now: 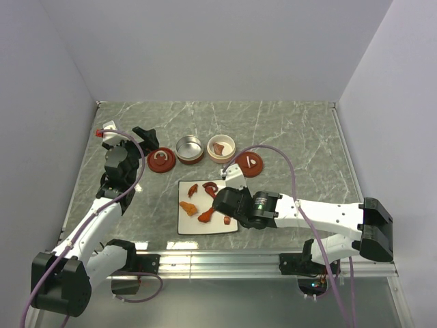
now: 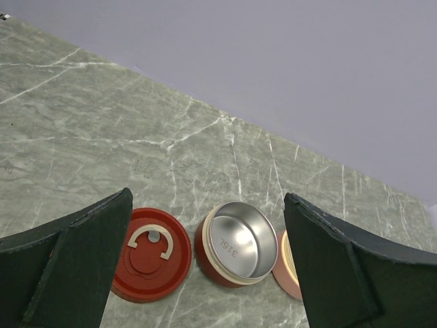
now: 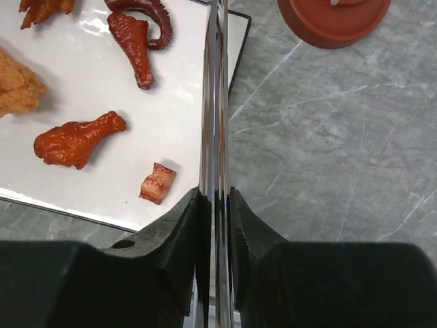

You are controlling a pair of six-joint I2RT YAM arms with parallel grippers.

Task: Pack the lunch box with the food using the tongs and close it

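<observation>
A white board (image 1: pixel 188 222) holds fried chicken (image 3: pixel 17 82), drumsticks (image 3: pixel 75 140), an octopus tentacle (image 3: pixel 164 31) and a meat chunk (image 3: pixel 157 183). My right gripper is over the board's right side, shut on metal tongs (image 3: pixel 215 102). The tongs' tips are out of view. My left gripper is open and empty at the upper left. Beyond the board stand a steel container (image 2: pixel 242 239) and a cream container (image 1: pixel 229 156) with a piece of food in it.
Red lids lie left (image 2: pixel 150 273) and right (image 3: pixel 331 31) of the containers. The back and right of the marble table (image 1: pixel 300 137) are clear. Walls border the table.
</observation>
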